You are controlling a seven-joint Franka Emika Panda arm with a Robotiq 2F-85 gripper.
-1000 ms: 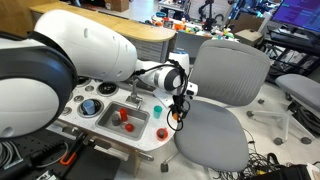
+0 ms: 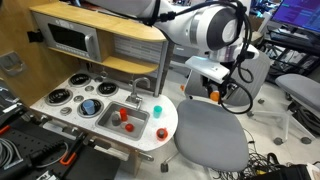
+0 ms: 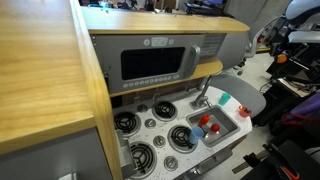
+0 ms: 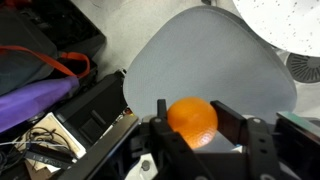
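Note:
My gripper is at the right, above the grey chair seat, well clear of the counter. It is shut on an orange round object, which fills the space between the dark fingers in the wrist view. The same orange object shows small under the gripper in exterior view 1. In exterior view 2 it appears at the right edge. It is an orange.
On the white counter, a teal cup and a red item stand right of the sink. Red items lie in the sink. A blue cup is on the stove. Another chair's base stands far right.
The arm has swung right and upward with the orange object, from beside the counter's right end to above the chair. The counter items have not moved.

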